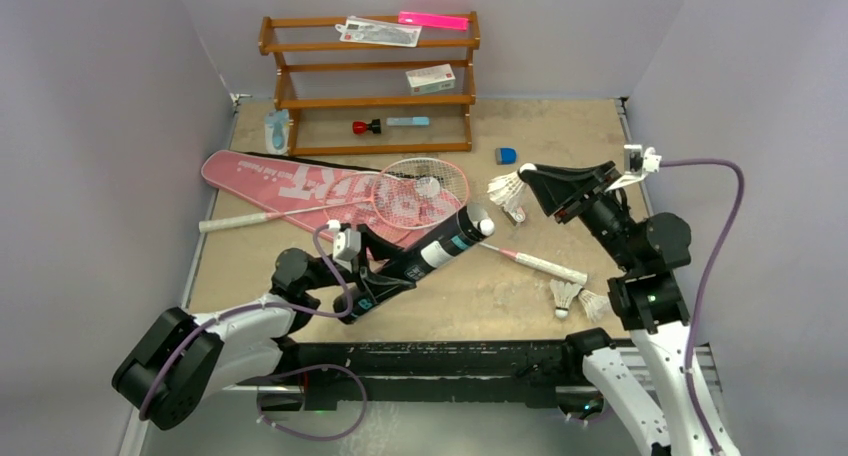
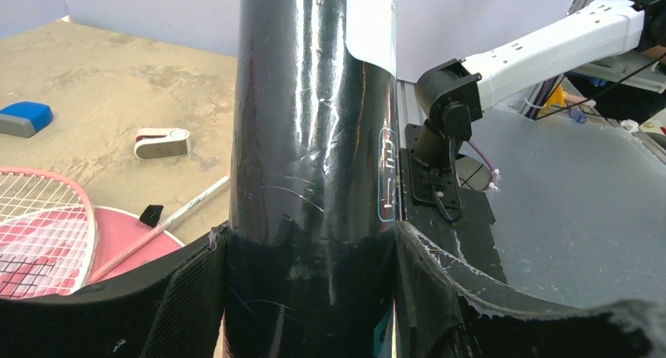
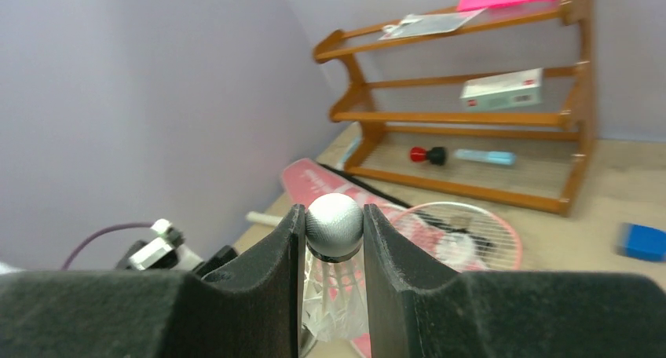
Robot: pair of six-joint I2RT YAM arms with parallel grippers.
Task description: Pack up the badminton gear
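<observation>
My left gripper [image 1: 375, 263] grips a black shuttlecock tube [image 1: 440, 246], tilted up to the right and filling the middle of the left wrist view. Beyond the tube's upper end, my right gripper is shut on a white shuttlecock [image 1: 507, 188] by its cork, apart from the tube. A pink racket bag [image 1: 240, 176] lies on the table under rackets [image 1: 420, 176]. Another racket's handle [image 1: 550, 268] points right, and loose shuttlecocks [image 1: 562, 301] lie at the front right.
A wooden shelf [image 1: 370, 103] with small items stands at the back. A blue object [image 1: 505, 156] lies right of it. The back right of the table is mostly clear. Walls border both sides.
</observation>
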